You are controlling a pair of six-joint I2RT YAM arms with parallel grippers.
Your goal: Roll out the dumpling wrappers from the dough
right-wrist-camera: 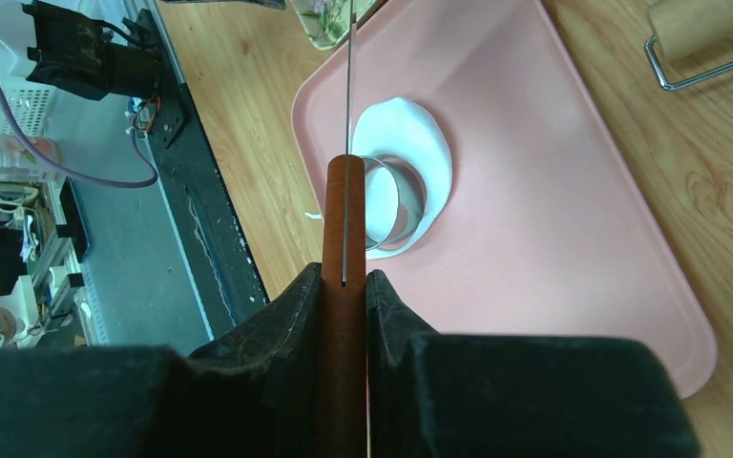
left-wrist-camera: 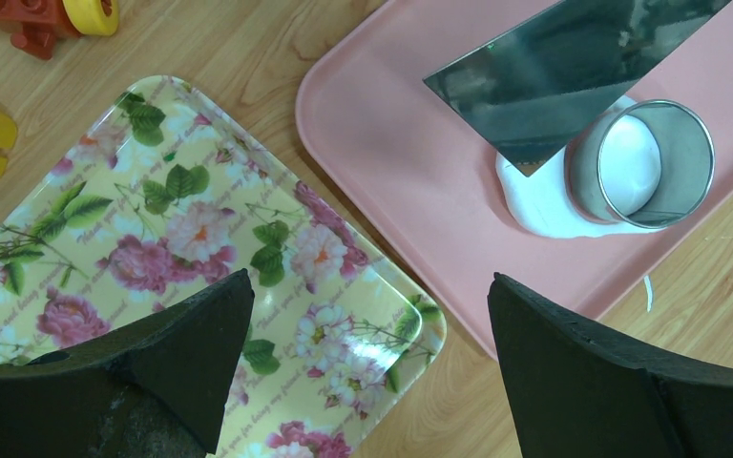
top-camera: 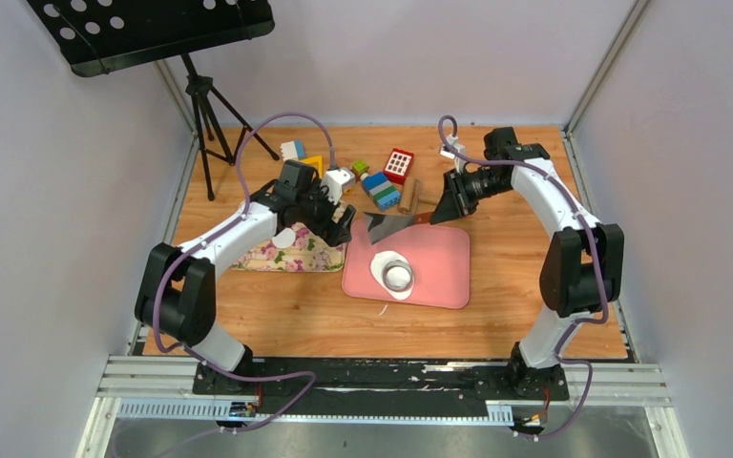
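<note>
My right gripper is shut on the brown wooden handle (right-wrist-camera: 345, 215) of a scraper, whose broad metal blade (top-camera: 387, 225) hangs over the upper left of the pink tray (top-camera: 439, 253). Flattened white dough (right-wrist-camera: 429, 143) lies on that tray with a round metal cutter (left-wrist-camera: 673, 167) standing on it; white dough shows inside the ring. From the left wrist view, the blade (left-wrist-camera: 573, 76) covers part of the dough. My left gripper is open and empty above the gap between the flowered tray and the pink one. A white round wrapper (top-camera: 283, 238) rests on the flowered tray (left-wrist-camera: 134, 229).
Behind the pink tray lie a wooden rolling pin (top-camera: 408, 197), blue and green blocks (top-camera: 382, 191) and a red block (top-camera: 399, 165). A thin white scrap (top-camera: 383, 309) is on the table in front. The table's right side is mostly clear.
</note>
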